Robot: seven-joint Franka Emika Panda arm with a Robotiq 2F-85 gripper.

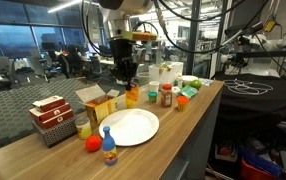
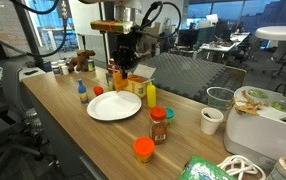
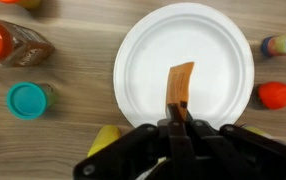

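A thin, flat orange piece (image 3: 180,82) sticks out from the tips of my gripper in the wrist view, and the fingers are shut on it. Beneath it lies a round white plate (image 3: 148,60), which looks otherwise bare. In exterior view 1 the gripper (image 1: 127,86) points down past the plate's far side, with the orange piece (image 1: 132,98) at its tips. The second exterior view has the gripper (image 2: 122,72) above the far edge of the plate (image 2: 115,108), the orange piece (image 2: 117,78) hanging below it.
An open cardboard box (image 1: 98,105) stands beside the plate, near a red ball-like item (image 1: 94,144) and a blue bottle (image 1: 109,150). Jars, including a red-lidded one (image 2: 158,122), a yellow bottle (image 2: 151,95) and a white cup (image 2: 211,120) crowd the other side. Bare wood runs along the front.
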